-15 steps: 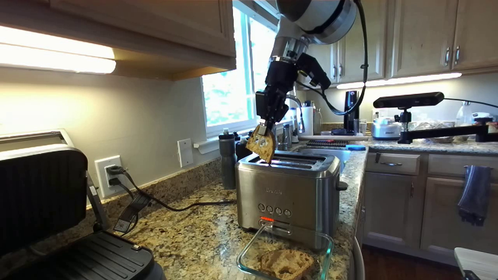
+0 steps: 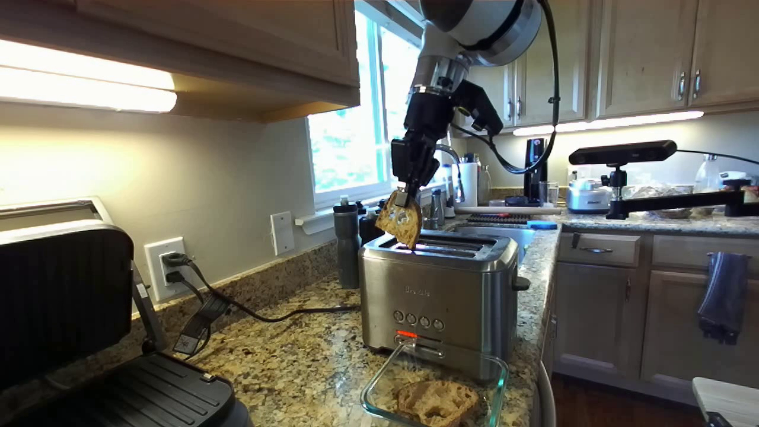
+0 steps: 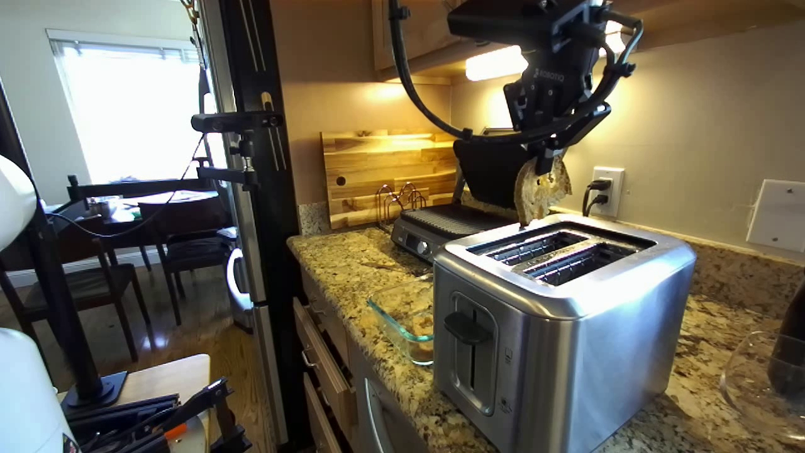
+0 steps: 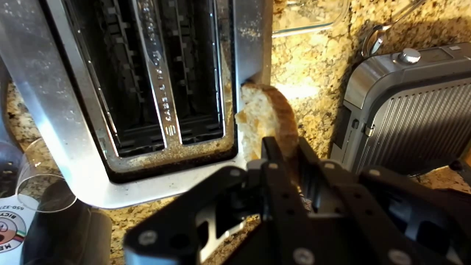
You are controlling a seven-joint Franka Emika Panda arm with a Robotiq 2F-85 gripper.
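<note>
A slice of bread (image 2: 401, 220) hangs tilted from my gripper, which is shut on its upper part. In the wrist view the bread (image 4: 267, 117) is beside the slots, over the toaster's rim on the side facing the grill press. The steel toaster (image 3: 566, 340) stands on the counter, and both its long slots look empty. Its lever (image 3: 468, 328) is up. The bread's lower corner is close to the toaster's top edge; whether they touch I cannot tell. Another slice (image 2: 435, 400) lies in the glass dish (image 2: 377, 384) in front of the toaster.
An open grill press (image 2: 142, 388) stands on the counter left of the dish in exterior view 1. Bottles (image 2: 346, 242) stand behind the toaster by the wall. A clear glass (image 4: 46, 176) is near its far corner. A power cord (image 2: 284, 314) crosses the counter.
The gripper and the bread have shifted very slightly to the right in exterior view 1. The toaster, the dish and the slice in it are unchanged.
</note>
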